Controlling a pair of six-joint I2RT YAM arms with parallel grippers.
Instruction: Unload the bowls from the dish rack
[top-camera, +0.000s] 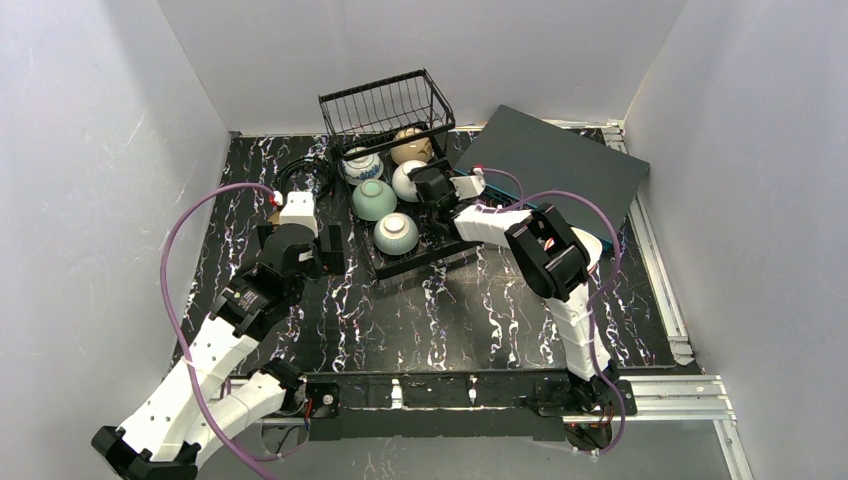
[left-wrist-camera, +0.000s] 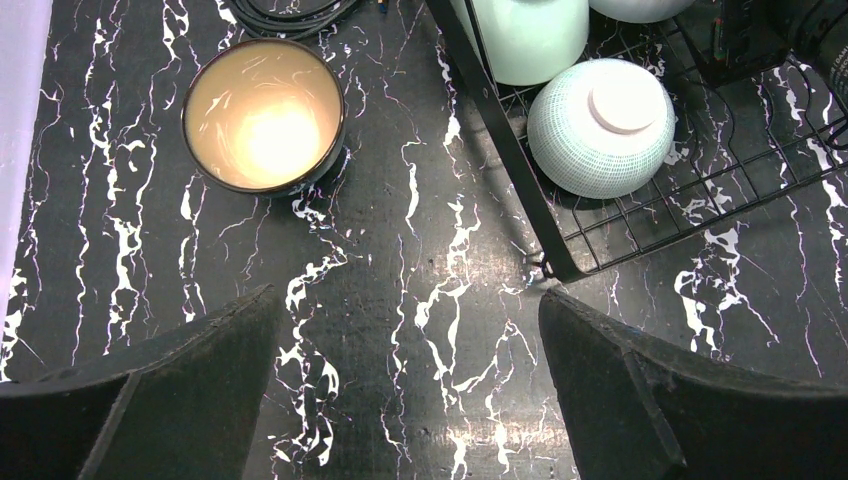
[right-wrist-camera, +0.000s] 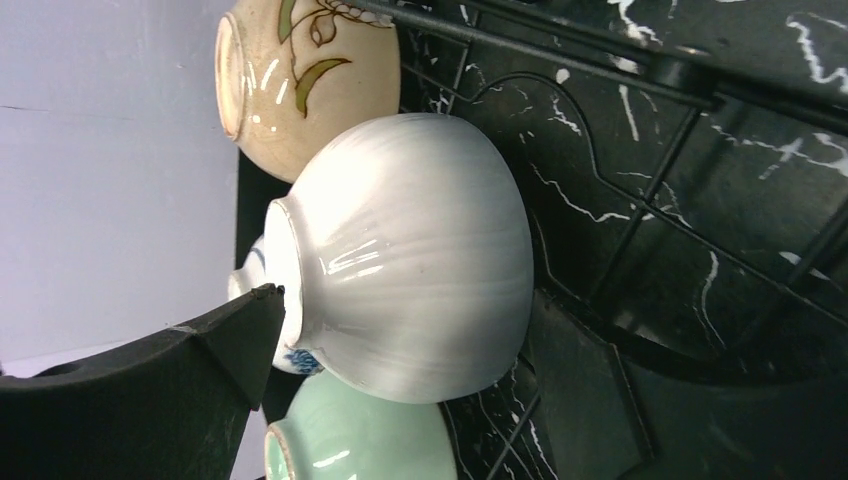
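The black dish rack (top-camera: 416, 262) holds several upside-down bowls: a pale green speckled bowl (top-camera: 396, 234), a plain green bowl (top-camera: 373, 200), a white bowl (top-camera: 403, 182), a blue-patterned bowl (top-camera: 362, 166) and a beige flowered bowl (top-camera: 409, 148). In the right wrist view, my right gripper stands open at the white bowl (right-wrist-camera: 420, 250), one finger over its foot and the other by its rim; contact is unclear. Left of the rack, my left gripper is open and empty above bare counter. A dark bowl (left-wrist-camera: 265, 115), tan inside, sits upright ahead of it.
A coiled black cable (top-camera: 308, 176) lies behind the left gripper. At back right is a large dark panel (top-camera: 560, 165). A pale dish (top-camera: 591, 248) is partly hidden beneath my right arm. Free counter (top-camera: 450, 325) stretches in front of the rack.
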